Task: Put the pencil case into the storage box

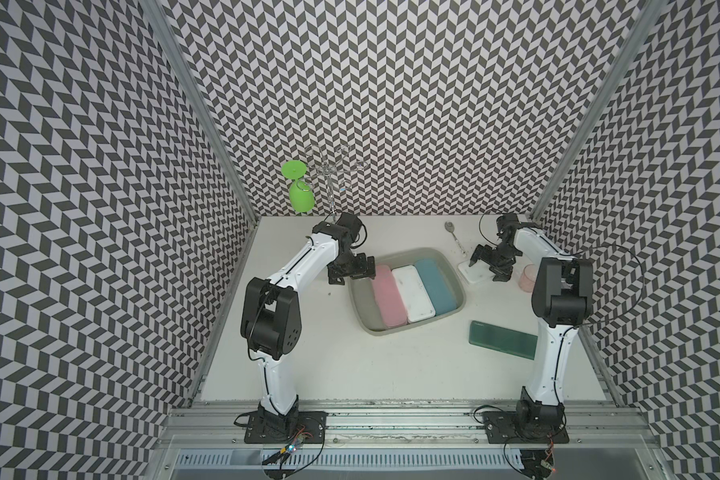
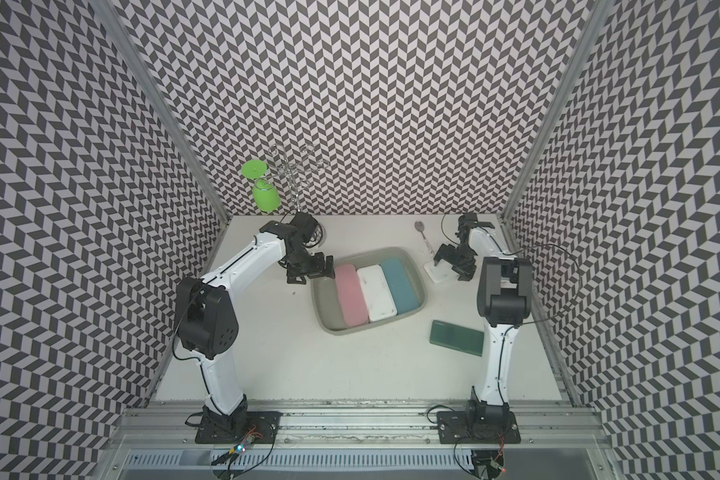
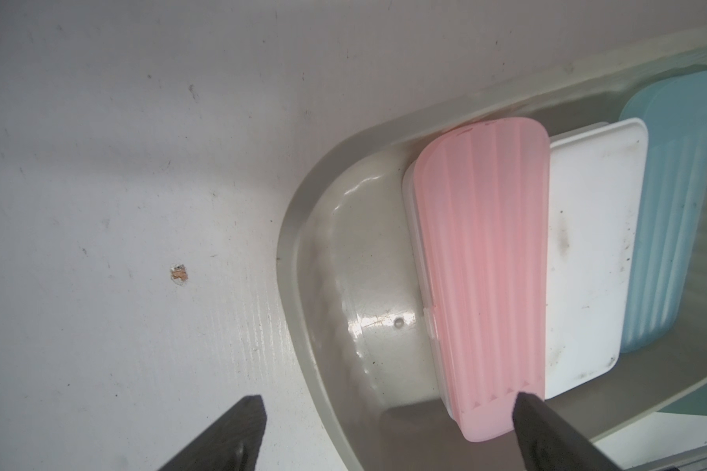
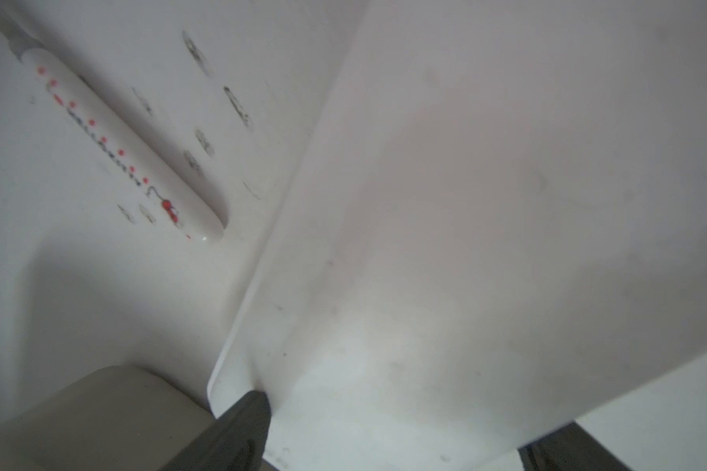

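Observation:
A white pencil case (image 1: 473, 273) lies on the table right of the grey storage box (image 1: 365, 320). My right gripper (image 1: 488, 266) is low over it, fingers open. In the right wrist view the case (image 4: 416, 314) fills the space between the fingers, one fingertip (image 4: 247, 412) overlapping its near edge; a firm hold does not show. Inside the box, a pink case (image 3: 487, 274), a white case (image 3: 593, 251) and a blue case (image 3: 675, 212) lie side by side. At the box's left rim hovers my left gripper (image 1: 353, 276), open and empty.
A dark green case (image 1: 504, 340) rests at the front right. Behind the white case lies a spoon (image 1: 454, 237), and a pink cup (image 1: 528, 277) stands to its right. A wire rack with a green cup (image 1: 301, 197) is at the back left. The front left is clear.

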